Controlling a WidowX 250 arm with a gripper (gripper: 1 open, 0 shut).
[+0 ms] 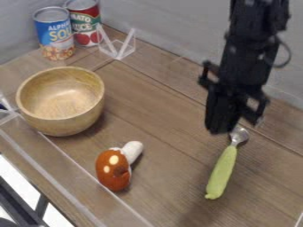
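My gripper (231,106) is blurred, raised at the right over the table. Below it lies a spoon (222,168) with a light green handle and a metal head at its upper end, visible apart from the gripper. Whether the fingers are open or shut is unclear in the blur.
A wooden bowl (60,117) sits at the left. A red toy mushroom (113,168) lies at the front left. An Alpha soup can (56,38) and a tomato can (84,19) stand at the back left. The middle of the table (154,106) is clear.
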